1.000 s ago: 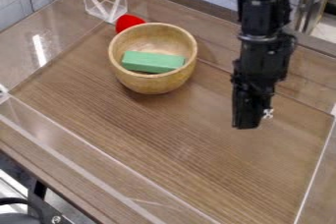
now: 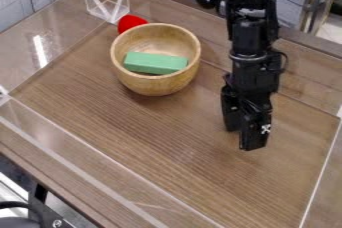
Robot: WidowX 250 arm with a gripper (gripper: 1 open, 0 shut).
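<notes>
My black arm hangs from the top of the camera view, its gripper (image 2: 247,123) low over the bare right half of the wooden table (image 2: 160,162), fingers pointing down. The gripper is open, with no object clearly visible between its fingers; the dark parts overlap, so detail is hard to tell. To its left, a round wooden bowl (image 2: 155,38) holds a green block (image 2: 156,63). A red object (image 2: 130,23) is partly hidden behind the bowl's back left side.
A clear V-shaped acrylic item (image 2: 106,4) stands at the upper left. The front and left of the table are mostly clear. Black cables or parts lie at the bottom left corner.
The gripper has come lower and toward the viewer, and more of its finger assembly shows. The bowl, green block and red object are unmoved.
</notes>
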